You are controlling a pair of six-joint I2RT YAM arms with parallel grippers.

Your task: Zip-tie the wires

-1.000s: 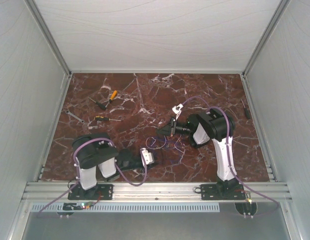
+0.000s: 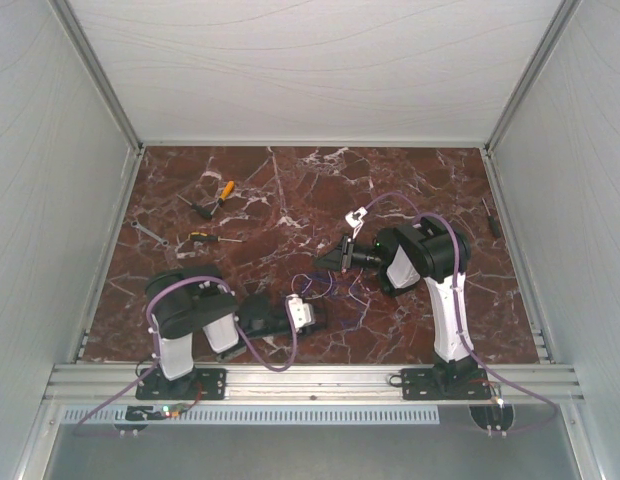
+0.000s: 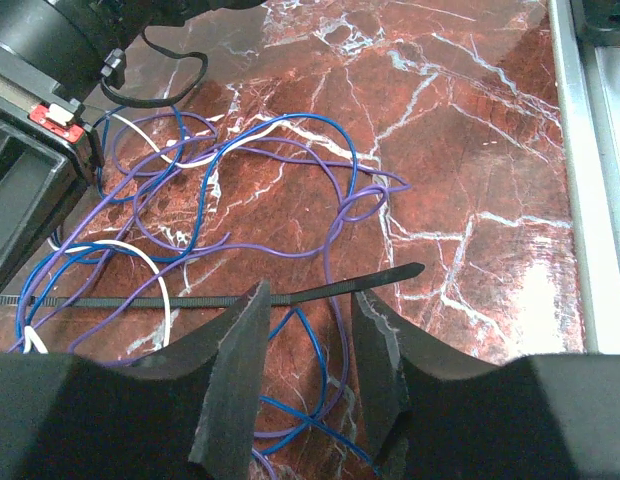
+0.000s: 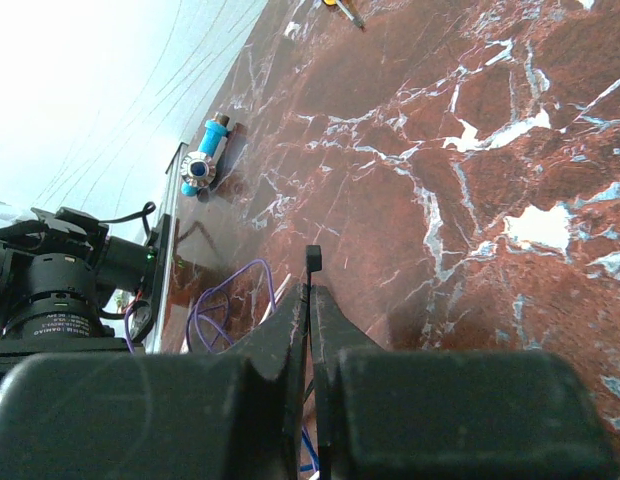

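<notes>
A loose tangle of purple, blue and white wires (image 3: 200, 215) lies on the marble table. A black zip tie (image 3: 190, 301) runs across the wires, its end rising slightly to the right behind the fingertips of my left gripper, which is part open; whether the tie is between them is unclear. In the right wrist view my right gripper is shut, with the small black tie head and thin strap showing at its tips. It stands above the back of the wire tangle.
Screwdrivers (image 2: 218, 237) and a wrench (image 2: 150, 232) lie at the back left, another screwdriver (image 2: 492, 218) at the far right. The metal table edge (image 3: 567, 180) is clear of the wires. The back middle of the table is clear.
My left gripper has shifted very slightly to the right in the top view. The right arm is unchanged.
</notes>
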